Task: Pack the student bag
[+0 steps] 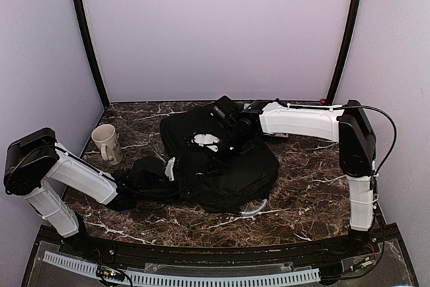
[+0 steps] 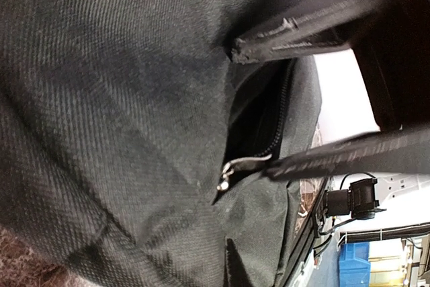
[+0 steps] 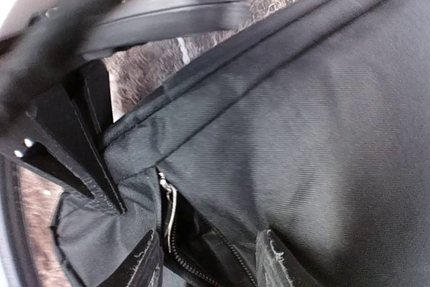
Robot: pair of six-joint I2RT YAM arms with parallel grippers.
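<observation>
The black bag (image 1: 232,183) lies on the marble table. Its zipped pocket gapes a little in both wrist views, with a silver zipper pull (image 3: 170,210) at one end. My right gripper is open above this end, one finger on each side of the zipper pull and no grip on it. In the left wrist view the same right gripper straddles the pocket opening. At the bag's left front edge my left gripper (image 1: 185,189) is shut, a fold of bag cloth running in between its fingers. Its fingertips are mostly hidden.
A white mug (image 1: 107,143) stands at the left. The right arm largely covers a pale patterned box (image 1: 279,134) behind the bag. A clear strap-like piece (image 1: 254,208) lies at the bag's front edge. Bare table shows at the front and right.
</observation>
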